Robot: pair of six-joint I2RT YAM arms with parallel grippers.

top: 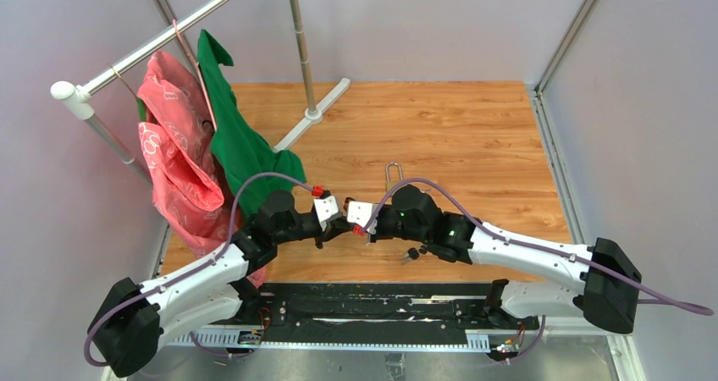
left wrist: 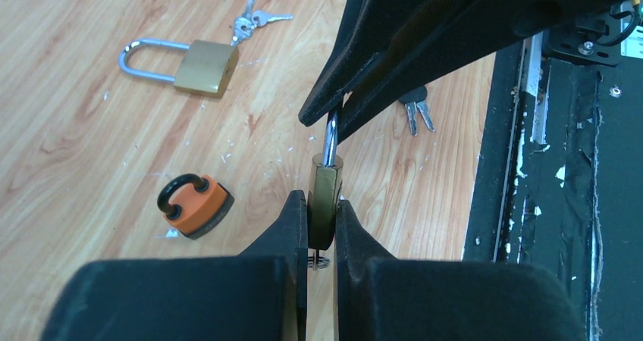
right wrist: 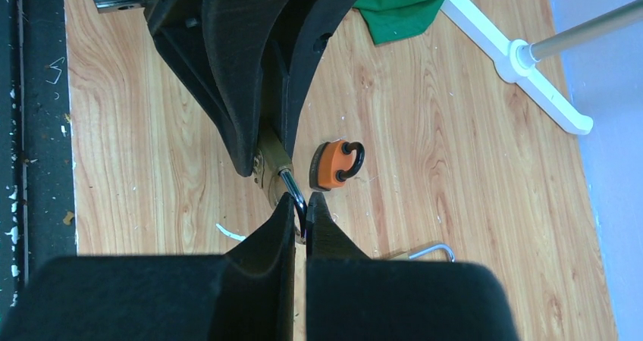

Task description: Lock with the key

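A small brass padlock (left wrist: pixel 324 204) is upright between the fingers of my left gripper, which is shut on its body. Its silver shackle (right wrist: pixel 292 186) runs in between the fingertips of my right gripper, which are closed around that thin bar. In the left wrist view, a small metal piece (left wrist: pixel 318 262), perhaps a key, shows at the padlock's lower end, partly hidden by the fingers. Seen from above, the two grippers meet tip to tip over the table, covering the padlock.
A larger brass padlock (left wrist: pixel 206 68) lies on the wooden table with keys (left wrist: pixel 254 19) beside it. Near it sits an orange padlock (left wrist: pixel 199 206). Black-headed keys (top: pixel 412 253) lie near the front edge. Clothes on a rack (top: pixel 169 38) stand at left.
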